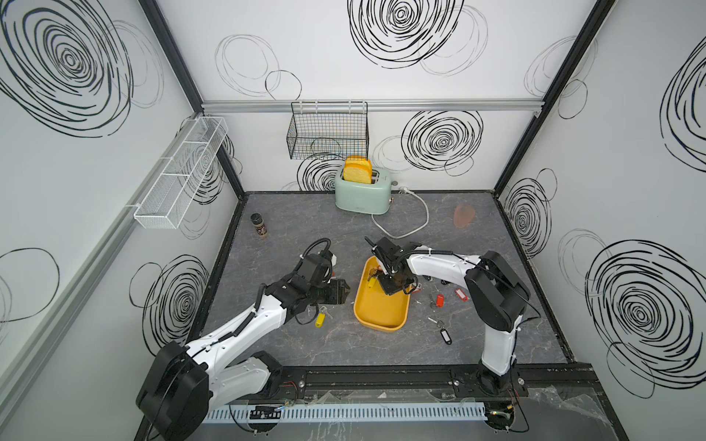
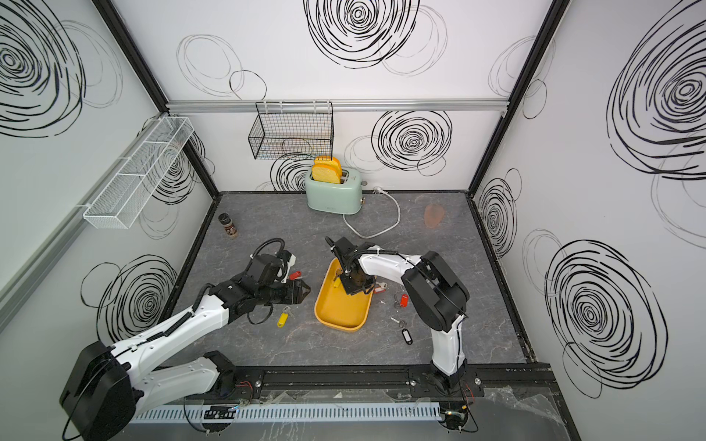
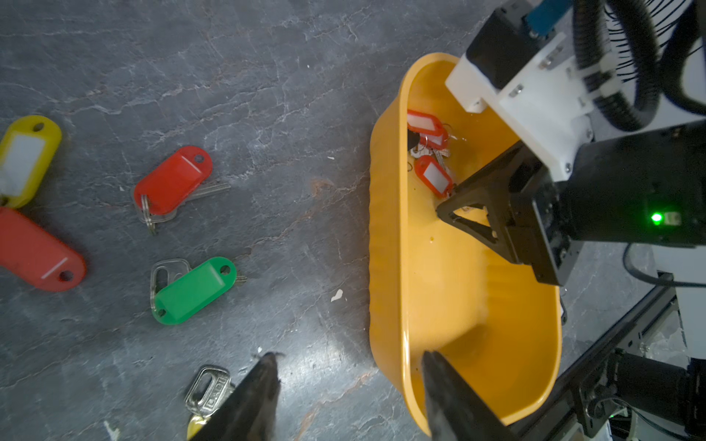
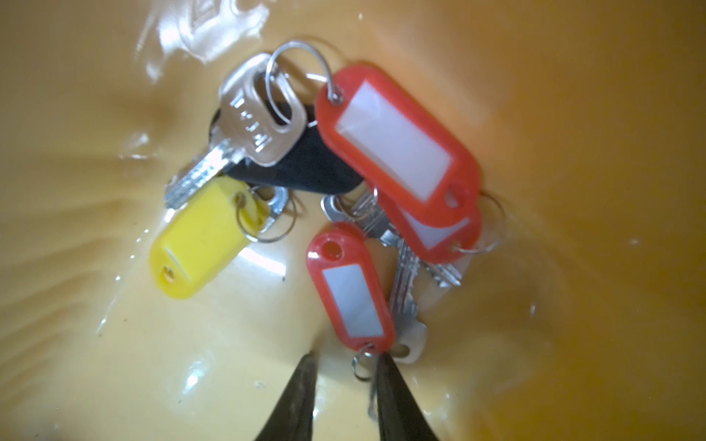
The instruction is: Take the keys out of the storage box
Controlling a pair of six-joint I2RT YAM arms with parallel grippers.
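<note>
The yellow storage box point(image 1: 378, 311) holds a red-tagged key point(image 4: 400, 147), two more red tags point(image 4: 351, 300), a yellow tag point(image 4: 202, 239), a black tag point(image 4: 309, 165) and silver keys point(image 4: 257, 121), bunched at its far end. My right gripper is inside the box, just beside the lowest red-tagged key, its fingers part open; whether anything is between them is unclear. My left gripper hangs over the box's left side, open, with nothing visible between its fingers.
Tagged keys, red point(image 3: 169, 180), green point(image 3: 192, 290) and yellow point(image 3: 28, 161), lie left of the box; others point(image 1: 445, 334) lie right. A toaster point(image 1: 362, 194) with cord and a spice jar point(image 1: 259, 224) stand behind.
</note>
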